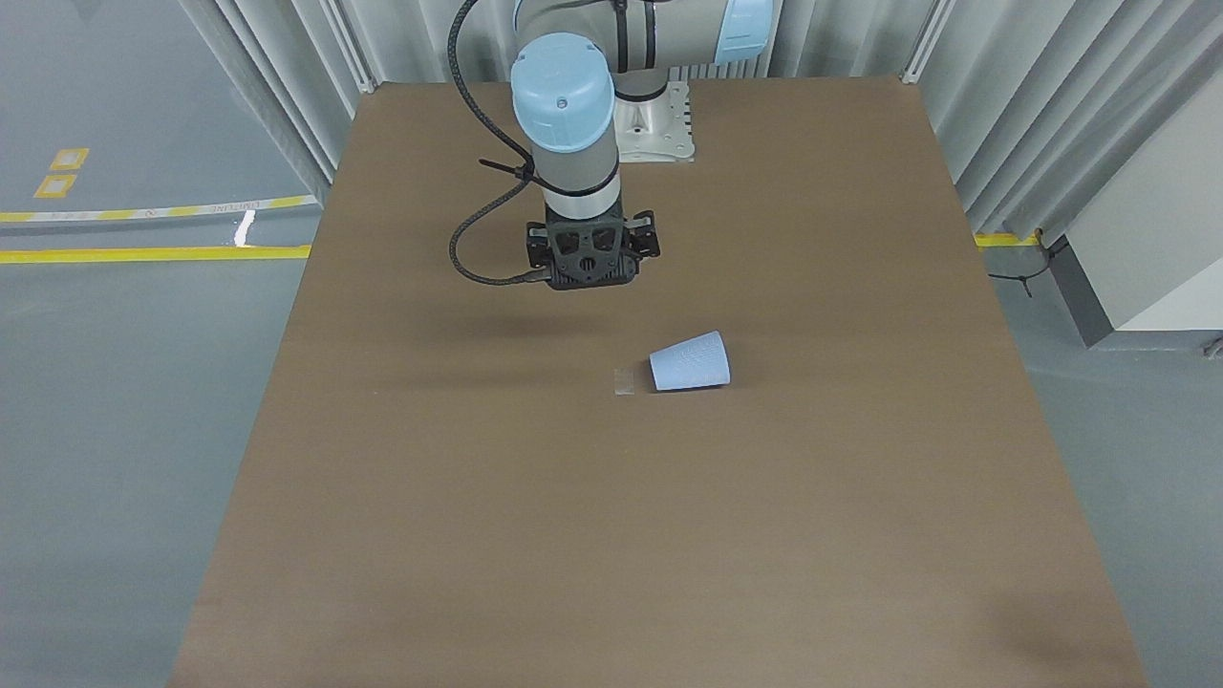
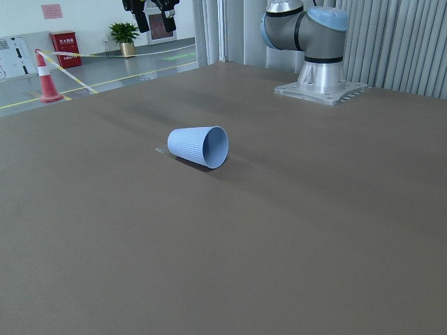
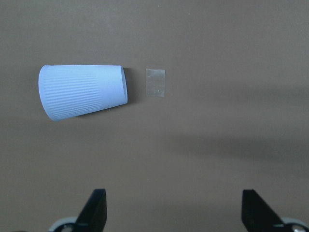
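A light blue ribbed paper cup [image 1: 689,363] lies on its side on the brown table [image 1: 654,516], its open rim facing the viewer in the left view [image 2: 192,146]. A small clear square patch [image 3: 155,82] is stuck on the table beside the cup's narrow base. My gripper is raised above the table, behind the cup in the front view [image 1: 592,252]; its two black fingers stand wide open at the bottom of the wrist view, with nothing between them and the cup apart from them, toward the upper left.
The robot's base [image 2: 321,84] is mounted at the table's back edge, before a pale curtain. The rest of the tabletop is clear. Beyond it in the left view are a traffic cone [image 2: 47,80], a red box and a plant on the floor.
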